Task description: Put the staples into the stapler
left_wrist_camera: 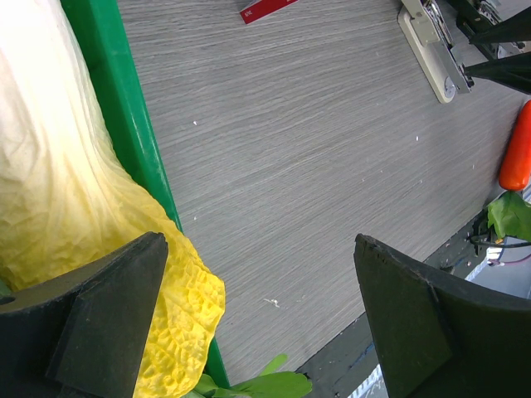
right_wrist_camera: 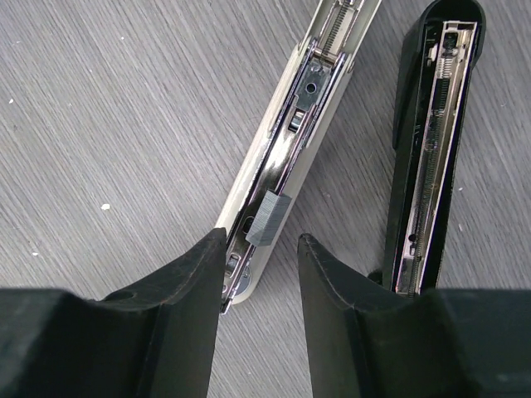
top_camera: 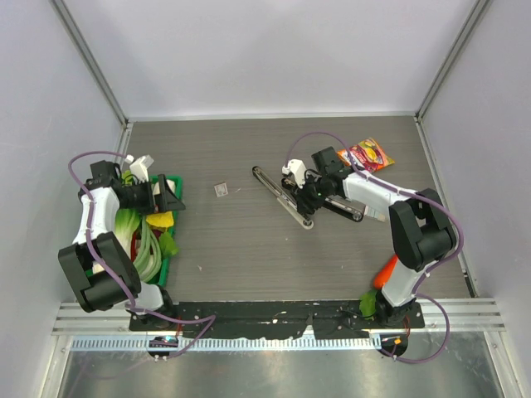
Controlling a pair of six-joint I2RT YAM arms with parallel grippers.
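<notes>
A white stapler [top_camera: 270,184] lies opened out on the table, its metal channel [right_wrist_camera: 278,157] facing up in the right wrist view. A short grey strip of staples [right_wrist_camera: 269,217] rests on the channel near its front end, tilted across it rather than lying flush. My right gripper is open just above that end, nothing held between its fingers. A black stapler [right_wrist_camera: 431,149], opened as well, lies to the right. Far off on the left, my left gripper is open and empty above the green basket's edge.
A green basket [left_wrist_camera: 137,116] of vegetables stands at the left. A small box [top_camera: 221,189] lies left of the white stapler. Behind the right arm is a snack bag [top_camera: 371,155], and a carrot [top_camera: 387,271] lies at front right. The table's front middle is clear.
</notes>
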